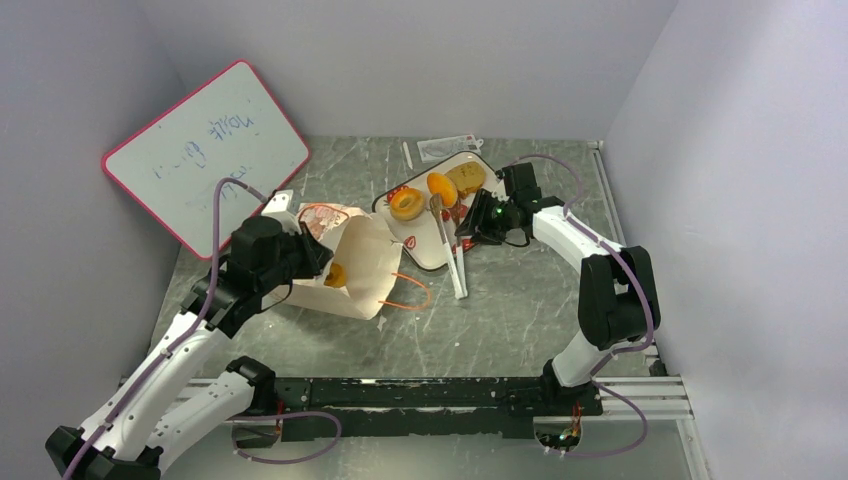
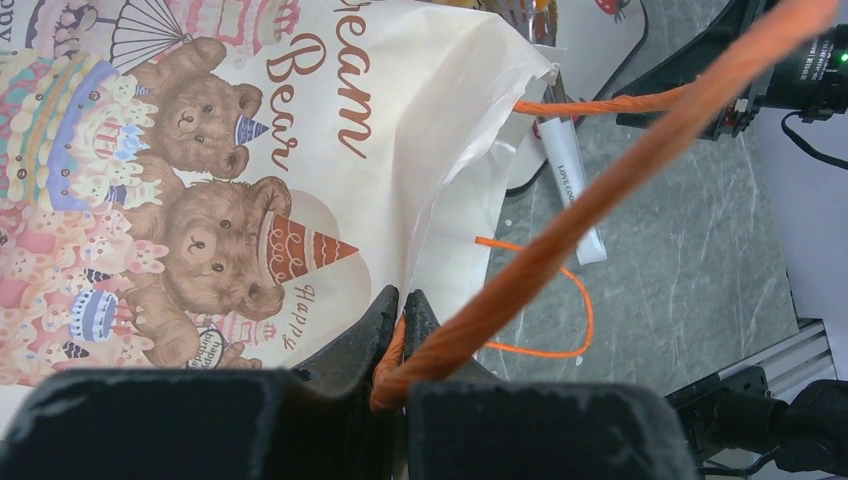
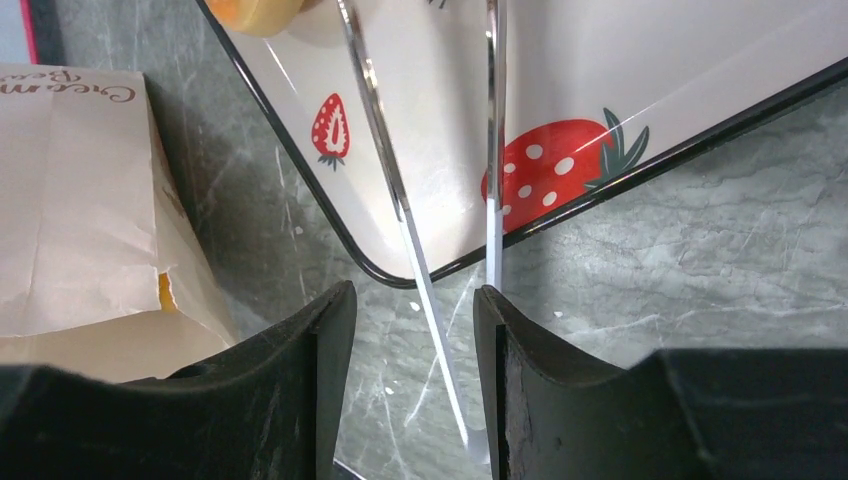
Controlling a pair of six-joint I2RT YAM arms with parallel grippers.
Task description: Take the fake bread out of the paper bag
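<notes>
My left gripper is shut on an orange cord handle (image 2: 590, 205) of the paper bag (image 1: 372, 265). The bag lies on its side, mouth toward the right, with a yellow-orange fake bread (image 1: 336, 275) inside. On the strawberry tray (image 1: 432, 245) rest a ring-shaped bread (image 1: 407, 203), an orange bread (image 1: 441, 186) and a flat tan bread (image 1: 467, 177). Tongs (image 3: 425, 290) with white handles are spread apart, crossing the tray's near edge. Over them my right gripper stands open; one tong handle shows in its gap, apart from both fingers.
A whiteboard (image 1: 205, 150) leans at the back left. Behind the tray lies a clear packet (image 1: 447, 148) beside a small white stick (image 1: 407, 155). The grey table (image 1: 480, 330) is clear in front of the tray.
</notes>
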